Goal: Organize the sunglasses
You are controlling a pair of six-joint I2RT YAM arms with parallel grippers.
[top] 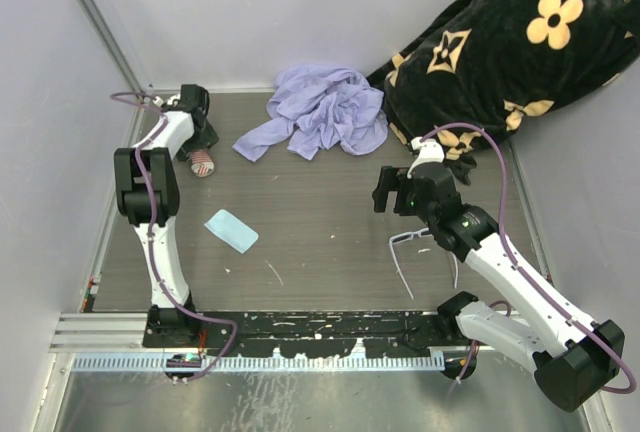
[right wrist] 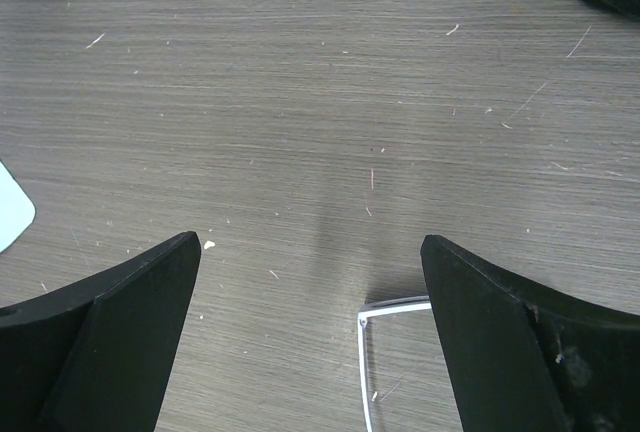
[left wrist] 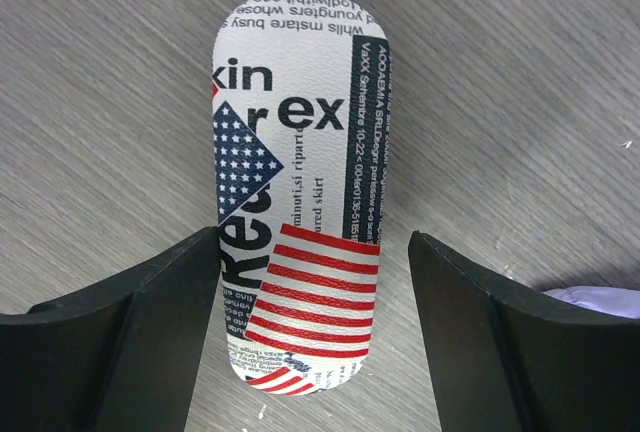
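Note:
A sunglasses case (left wrist: 297, 152) printed with flag stripes lies at the back left, partly under my left gripper (top: 197, 133). In the left wrist view my left fingers (left wrist: 130, 352) stand part open, one on each side of the case's lower part; whether they touch it is unclear. Unfolded white-framed glasses or sunglasses (top: 398, 262) lie at the front right, lenses not clearly visible. A light blue cloth (top: 231, 230) lies left of centre. My right gripper (top: 390, 188) hovers open above the floor behind the frames, with nothing between its fingers.
A lilac garment (top: 325, 112) lies along the back wall, and a black patterned blanket (top: 480, 52) fills the back right corner. The middle of the dark surface is clear.

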